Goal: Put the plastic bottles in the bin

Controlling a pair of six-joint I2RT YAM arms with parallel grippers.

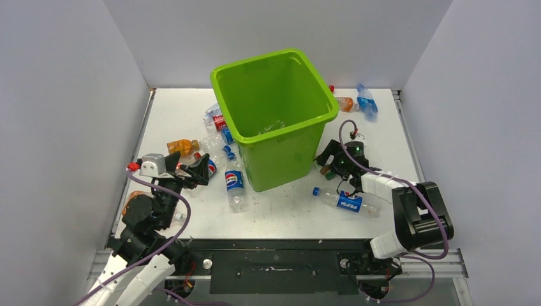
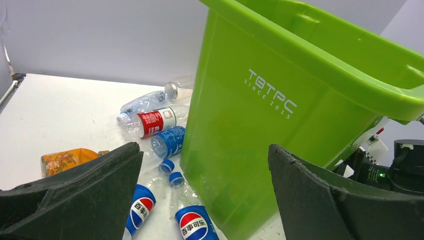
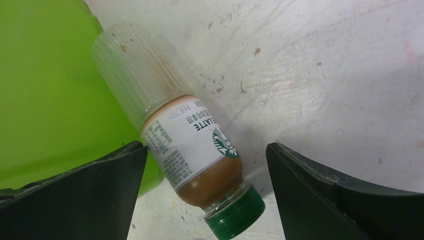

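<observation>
The green bin [image 1: 284, 156] stands mid-table; something clear lies inside it. My right gripper [image 1: 328, 159] is open low beside its right wall, straddling a Starbucks bottle [image 3: 186, 140] with green cap, which lies along that wall. A Pepsi bottle [image 1: 349, 201] lies in front of that gripper. My left gripper [image 1: 191, 167] hangs open over the left-side bottles: an upright-labelled Pepsi bottle [image 1: 235, 185], another Pepsi bottle [image 2: 140, 207], an orange bottle [image 1: 182, 147], a red-label bottle [image 2: 155, 121] and a blue-label bottle [image 2: 170, 141].
A blue-label bottle [image 1: 367, 102] and an orange bottle [image 1: 344, 104] lie at the back right. The white table [image 1: 284, 217] has free room at the front middle. Grey walls enclose both sides and the back.
</observation>
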